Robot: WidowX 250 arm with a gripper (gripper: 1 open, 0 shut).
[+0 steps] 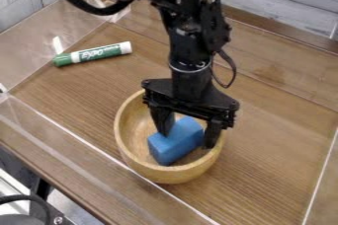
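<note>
A black robot gripper [188, 120] hangs down into a round tan wooden bowl [145, 166], its fingers on either side over a blue block [172, 146] that lies in the bowl. The fingers reach to the upper part of the block; whether they grip it cannot be made out.
A white and green marker [93, 53] lies at the back left of the wooden table. The table is clear to the right of the bowl and behind it. Acrylic edges border the left side.
</note>
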